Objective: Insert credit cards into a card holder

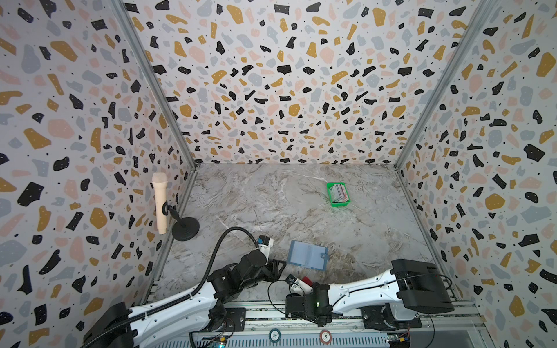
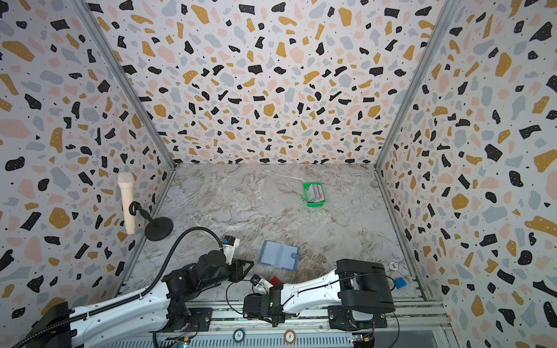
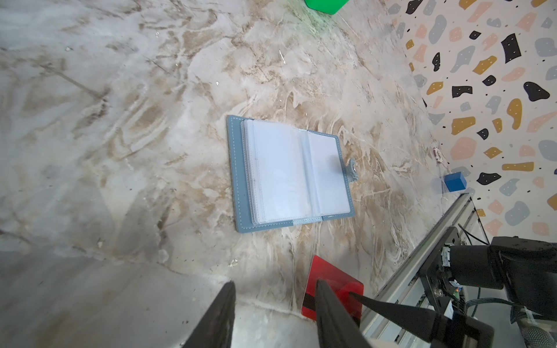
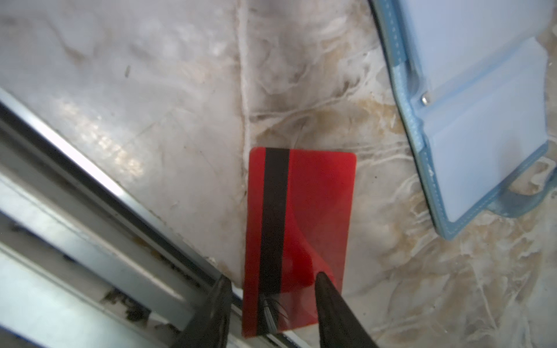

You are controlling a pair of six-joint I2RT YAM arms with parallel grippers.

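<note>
A red card with a black stripe is at the table's front edge, beside the metal rail; the left wrist view also has this red card (image 3: 333, 281). My right gripper is at its near end, the fingers closed on the card; the right finger covers part of it. They grip it. The pale blue card holder (image 3: 284, 174) lies spread open on the table, its clear sleeves facing up. Left of the holder, my left gripper hovers open and empty.
A green box (image 1: 338, 195) full of cards stands farther back on the right. A microphone-like stand (image 1: 184, 229) is at the left wall. A small blue block (image 2: 399, 282) sits at the front right. Most of the back table is bare.
</note>
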